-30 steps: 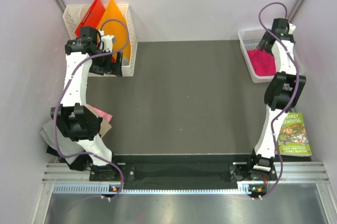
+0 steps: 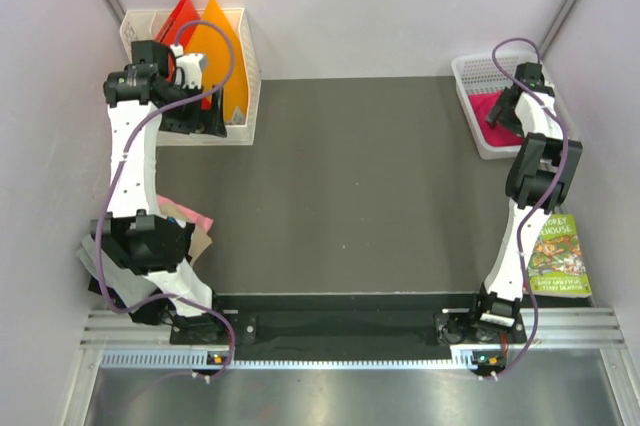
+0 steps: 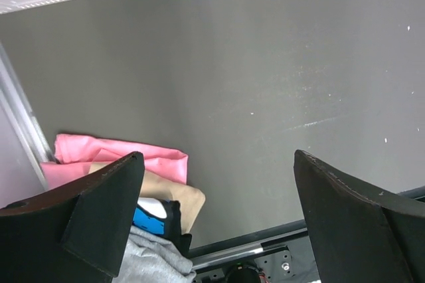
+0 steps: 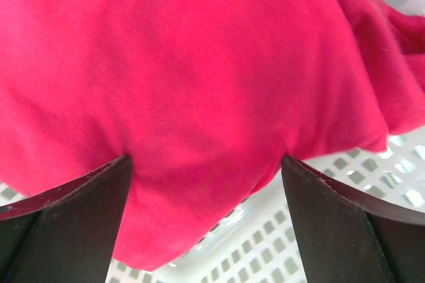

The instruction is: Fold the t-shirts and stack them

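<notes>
A crimson t-shirt (image 2: pixel 486 114) lies crumpled in the white basket (image 2: pixel 465 111) at the back right. My right gripper is open over it, with red cloth below and between the fingers. Whether the pads touch the cloth, I cannot tell. On the left, my left gripper (image 2: pixel 208 116) hangs open by the other bin, nothing between its fingers. Beneath the left arm sits a pile of garments: a pink one (image 3: pixel 159 161), a tan one (image 3: pixel 189 196), a black one with a blue print and a grey one (image 3: pixel 149 260). The arm partly hides the pile in the top view.
A white bin (image 2: pixel 251 86) at the back left holds upright red and orange boards (image 2: pixel 212 61). At the front right lies a green illustrated book (image 2: pixel 558 261). The grey table middle (image 2: pixel 345 186) is clear, with walls close on both sides.
My right gripper has come down into the basket, toward the red cloth. The left arm has shifted a little to the left, staying open.
</notes>
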